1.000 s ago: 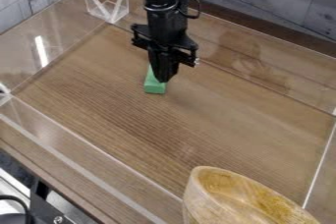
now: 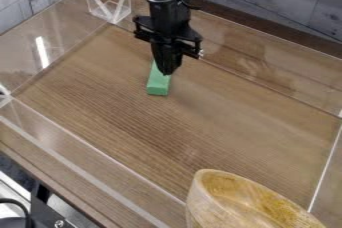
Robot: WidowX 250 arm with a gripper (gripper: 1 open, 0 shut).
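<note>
The black robot gripper (image 2: 167, 57) hangs above the upper middle of the wooden tabletop, just over the upper end of a green block (image 2: 158, 85) that lies on the wood. The gripper hides part of the block's top end. I cannot tell whether the fingers are open or shut, or whether they touch the block.
A yellowish, bowl-like object (image 2: 241, 202) sits at the bottom right edge. A clear plastic piece (image 2: 110, 4) stands at the back left. The wooden table (image 2: 227, 122) is otherwise mostly clear, with grey walls behind.
The gripper has moved up and slightly back, showing more of the green block. The block appears to lie in the same place.
</note>
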